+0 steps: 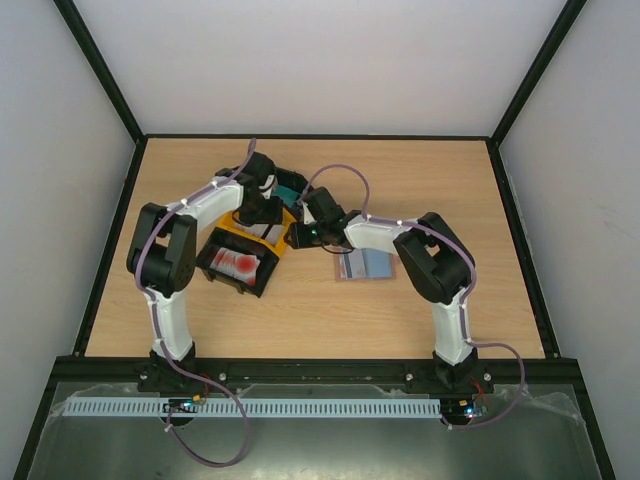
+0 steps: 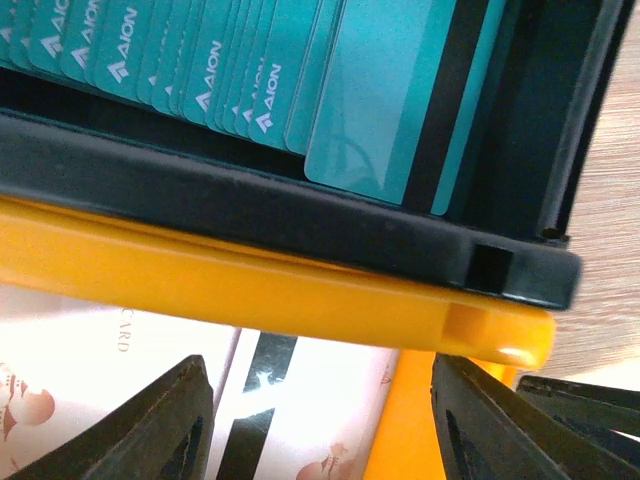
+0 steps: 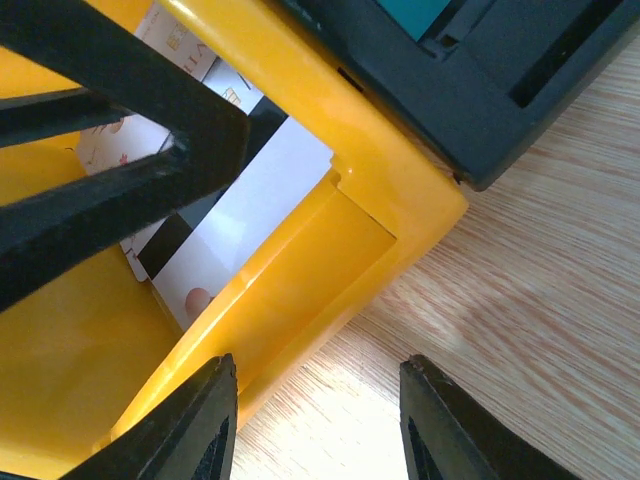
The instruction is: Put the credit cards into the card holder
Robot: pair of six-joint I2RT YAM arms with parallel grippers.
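A yellow card holder (image 1: 278,240) (image 2: 270,285) holds pale cards (image 2: 140,370) (image 3: 240,200); a black holder with teal cards (image 2: 380,90) adjoins it behind. My left gripper is over the pale cards in the yellow holder, fingers apart. My right gripper is at the yellow holder's right end, one finger against or near its wall in the right wrist view; whether it grips that wall is unclear.
A black holder (image 1: 248,283) with red-patterned cards stands in front of the yellow one. Pale blue cards on a mat (image 1: 376,264) lie right of centre, partly under the right arm. The table's front and far right are clear.
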